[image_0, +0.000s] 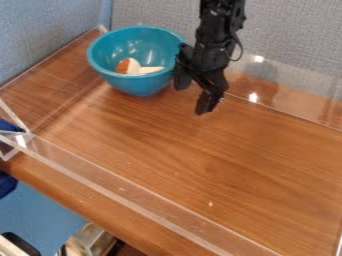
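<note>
A teal bowl (120, 48) sits at the back left of the wooden table, holding pale items (147, 70) and an orange one (126, 66). My black gripper (197, 95) is just right of the bowl, low over the table and pointing down, open, with nothing visible between its fingers. Whether it touches the bowl's side cannot be told.
The wooden table (201, 170) is clear in the middle and right. Clear low edging runs along its left and back, with padded grey walls behind. A dark blue object is cut off at the left edge.
</note>
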